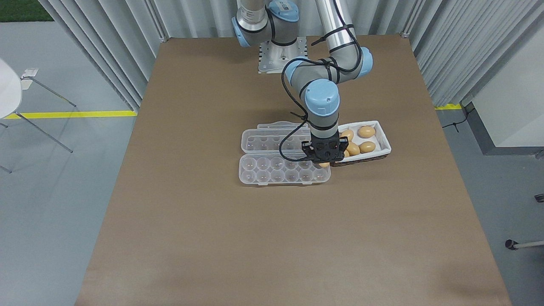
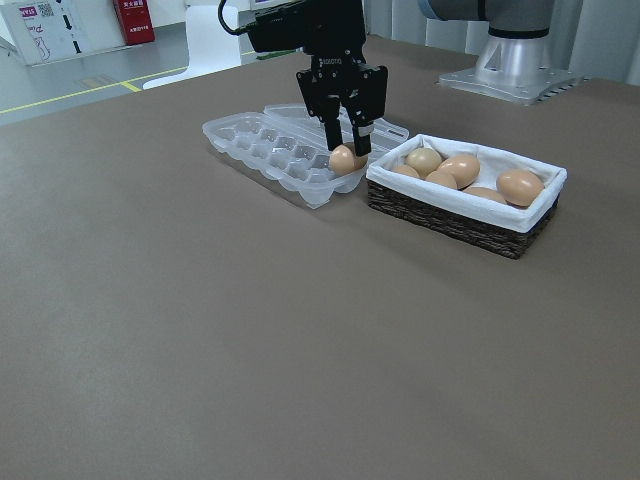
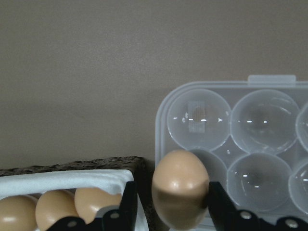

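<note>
A brown egg (image 3: 180,187) is between the fingers of my gripper (image 2: 347,135), which is open around it, over the right end of the clear plastic egg carton (image 1: 265,174). In the wrist view the egg covers part of a cup near the carton's corner; whether it touches the cup cannot be told. The lidded carton lies open with several empty cups. Beside it is a dark wicker basket (image 2: 449,220) with a white liner, holding several brown eggs (image 1: 366,147).
The wooden table (image 1: 285,239) is clear in front and to both sides. The arm's white base (image 2: 500,75) stands on a plate at the back.
</note>
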